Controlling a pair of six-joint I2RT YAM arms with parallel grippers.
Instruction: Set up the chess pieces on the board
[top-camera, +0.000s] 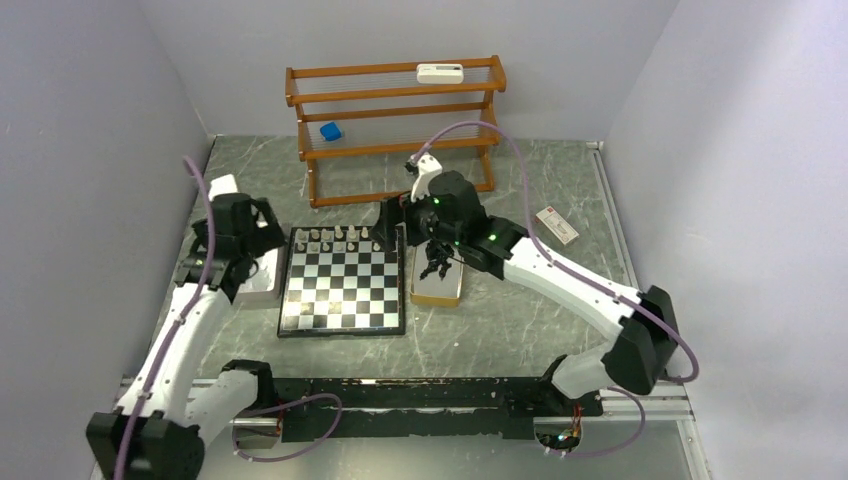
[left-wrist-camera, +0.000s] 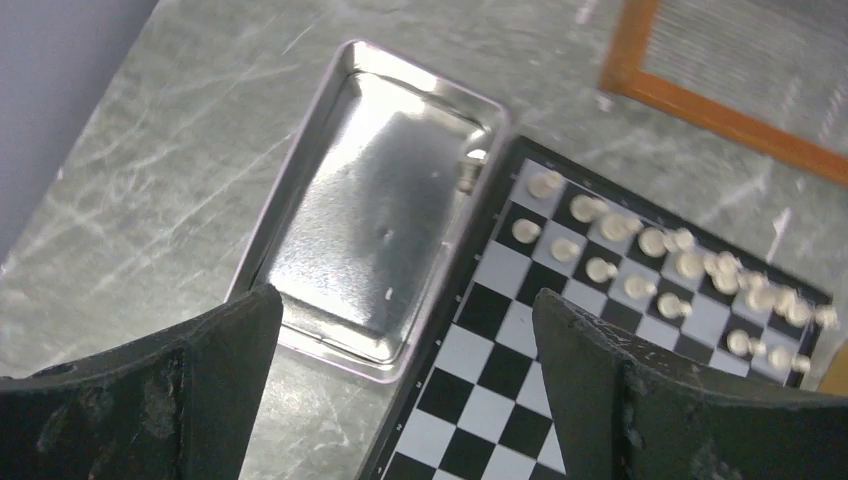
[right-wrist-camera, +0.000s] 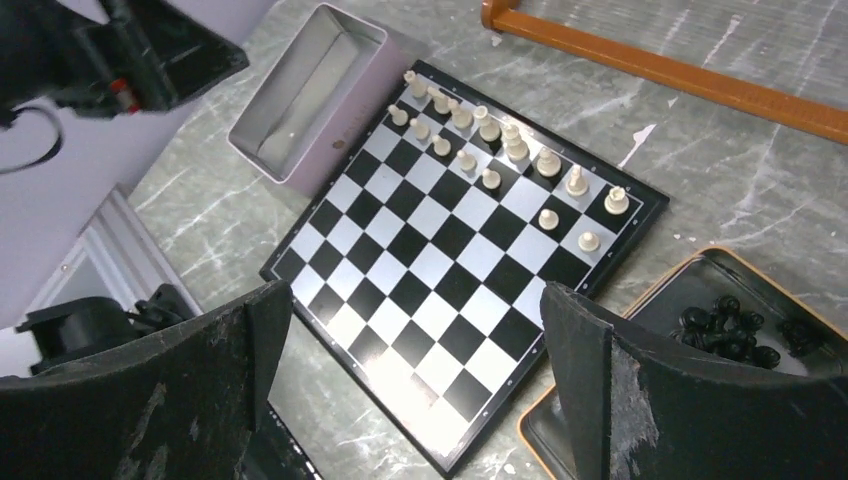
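The chessboard (right-wrist-camera: 400, 290) lies flat, with white pieces (right-wrist-camera: 515, 147) standing along its far edge in a full back row. In front stands a row of white pawns (right-wrist-camera: 491, 179), with one bare square between two of them. A single small white piece (left-wrist-camera: 467, 175) is inside the metal tray (left-wrist-camera: 350, 240), against the wall nearest the board. My left gripper is open above the tray and the board's left edge, nothing between its fingers. Over the board, my right gripper is open and empty too.
Right of the board, an open box (top-camera: 437, 299) holds a heap of black pieces (right-wrist-camera: 735, 330). A wooden rack (top-camera: 400, 150) stands behind the board. Further right lies a small flat box (top-camera: 557, 225). The table's right side is mostly clear.
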